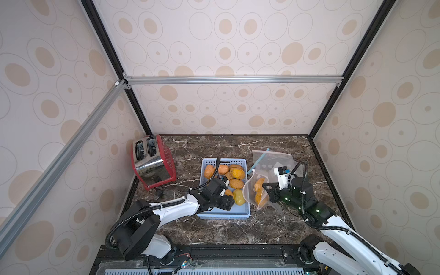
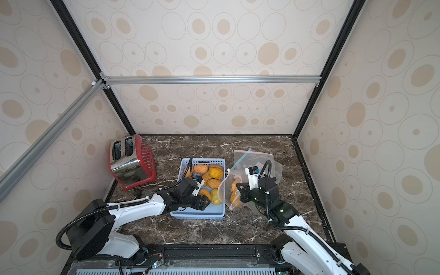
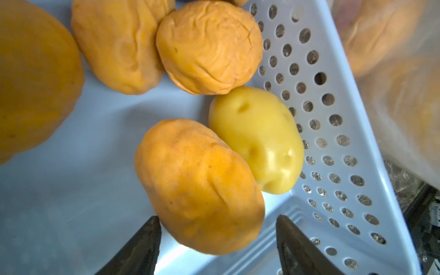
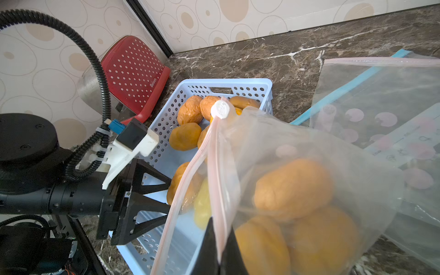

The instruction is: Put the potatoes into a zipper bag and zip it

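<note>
A blue perforated basket holds orange potatoes and a smooth yellow one. My left gripper is open in the basket, its fingers either side of an orange potato at the near end, beside the yellow one. A translucent zipper bag with several potatoes inside stands right of the basket. My right gripper is shut on the bag's pink-edged rim, holding it up.
A red and steel toaster stands at the left wall. Another clear bag with a blue zip strip lies flat behind the filled bag. The back of the counter is otherwise clear.
</note>
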